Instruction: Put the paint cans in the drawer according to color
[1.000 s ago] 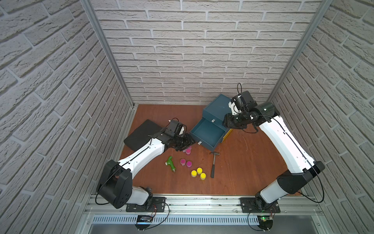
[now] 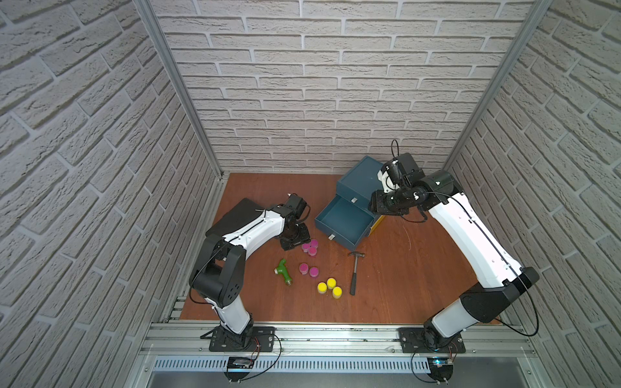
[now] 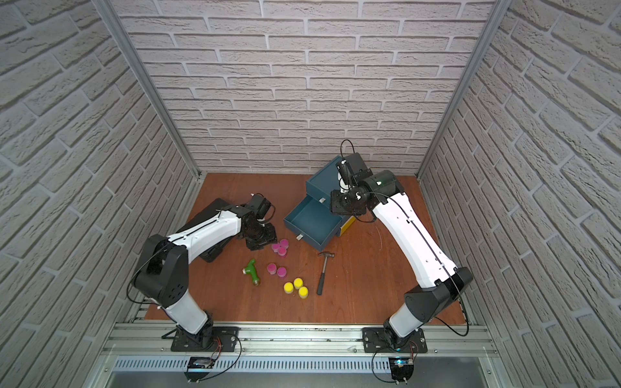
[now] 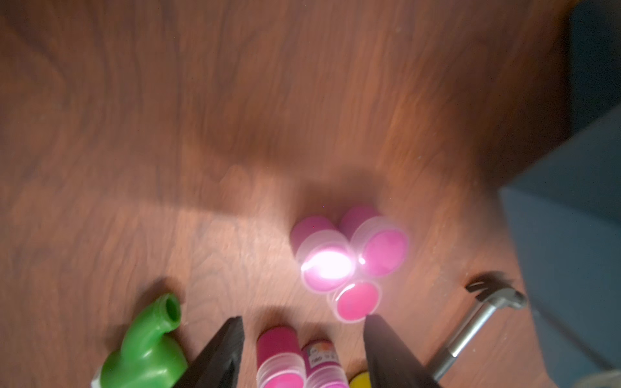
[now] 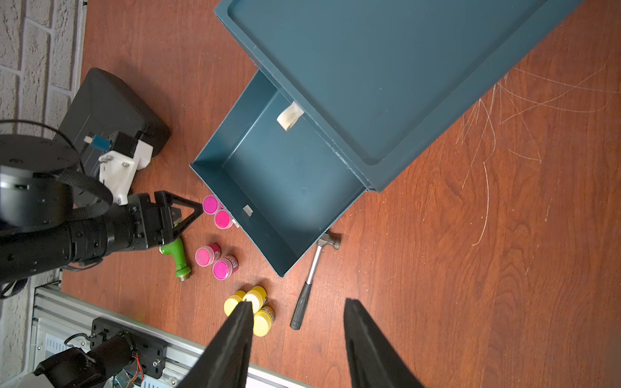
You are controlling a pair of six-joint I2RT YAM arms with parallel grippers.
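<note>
My left gripper hangs open above the table beside three pink paint cans (image 4: 354, 300) standing together near the drawer's front left. Two more pink cans (image 2: 304, 268) stand nearer the front, and three yellow cans (image 2: 331, 283) are grouped right of them. The blue drawer (image 5: 284, 187) stands pulled out and empty from its cabinet (image 5: 388, 71). My right gripper is open, raised high over the drawer's right side, with nothing between its fingers.
A green bottle-like object (image 2: 282, 271) lies at the front left, a hammer (image 2: 354, 274) right of the yellow cans, a dark case (image 2: 229, 220) at the back left. The table's right part is clear apart from thin strands.
My left gripper has moved down and leftward, to beside the pink cans. The right arm has barely moved, sinking very slightly.
</note>
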